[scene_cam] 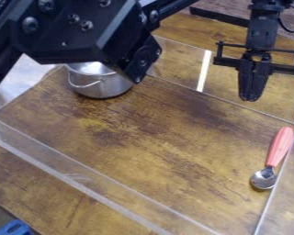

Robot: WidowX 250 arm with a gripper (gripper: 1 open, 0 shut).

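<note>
My black gripper (250, 81) hangs at the upper right over the wooden surface, its two fingers close together, with nothing visible between them. Below it on the right lies a spoon (278, 147) with a pink handle and a steel bowl at the lower end, apart from the gripper. A steel pot (103, 84) with a wire handle stands at the upper left, partly hidden behind the black arm body.
The middle and lower left of the wooden surface (125, 156) are bare, crossed by clear strips near the edges. A blue object (12, 229) shows at the bottom left corner.
</note>
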